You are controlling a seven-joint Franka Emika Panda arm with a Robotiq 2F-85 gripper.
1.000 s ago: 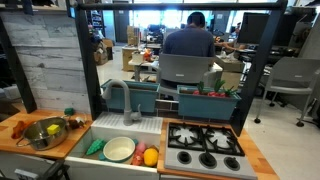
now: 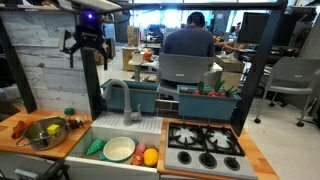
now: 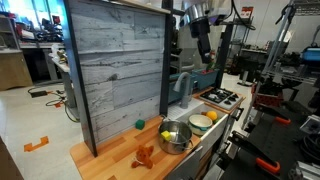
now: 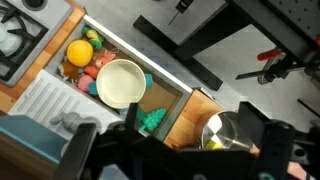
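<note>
High above the counter's left side, my gripper (image 2: 88,65) stands open, its fingers spread with nothing between them. It hangs well clear of everything below. A cream bowl (image 2: 119,149) sits in the sink (image 2: 88,135), with a green item (image 4: 153,119) beside it. Close by are an orange round piece (image 4: 80,53) and other toy produce. A metal pot (image 3: 176,139) on the wooden counter holds something yellow (image 2: 53,129). An orange-red toy (image 3: 144,156) lies on the wood near the pot.
A grey faucet (image 2: 125,100) rises behind the sink. The stove (image 2: 205,148) is to its right, with a teal planter (image 2: 208,107) behind. A dark upright post (image 2: 91,75) and a plank wall (image 2: 55,65) flank the arm's side.
The arm and gripper have come down into exterior view 1 at the upper left, where only a bit of the arm showed before. The counter and sink items look unchanged.
</note>
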